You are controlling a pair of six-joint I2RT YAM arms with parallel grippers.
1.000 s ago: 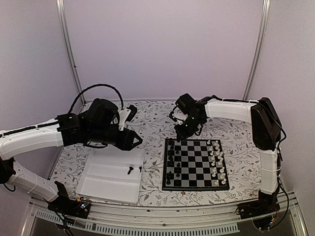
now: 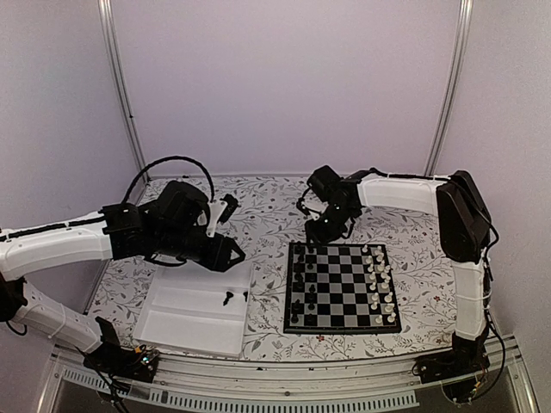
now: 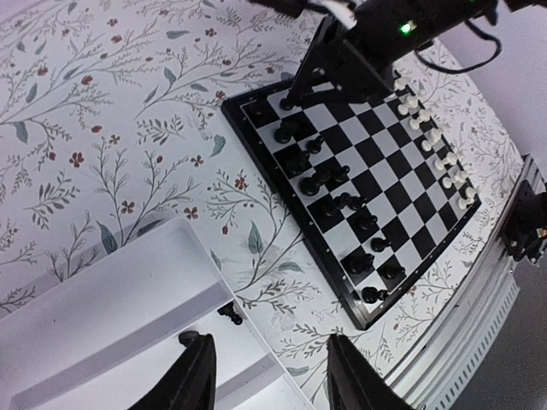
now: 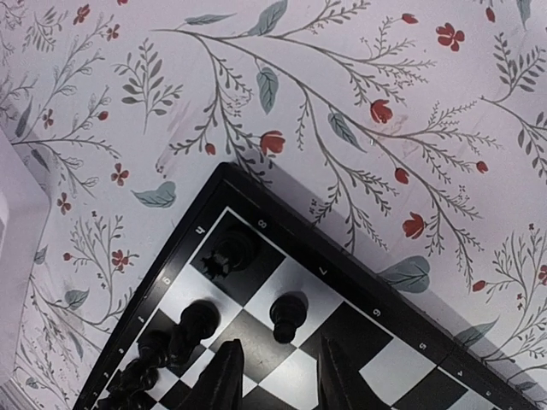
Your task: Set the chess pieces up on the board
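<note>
The chessboard (image 2: 344, 292) holds black pieces along its left side and white pieces (image 2: 378, 301) along its right. My right gripper is over the back-left corner, fingers apart with nothing seen between them, just beside a black pawn (image 4: 289, 316); a black rook (image 4: 229, 251) stands in the corner square. My left gripper hangs open over the white tray (image 2: 189, 331), where two black pieces (image 3: 229, 312) (image 3: 189, 337) lie.
Floral-patterned table surrounds board and tray, with clear room behind the tray and right of the board. Walls and metal rails border the workspace.
My left arm has shifted slightly down in the top view. The right arm has moved very little; the board looks unchanged.
</note>
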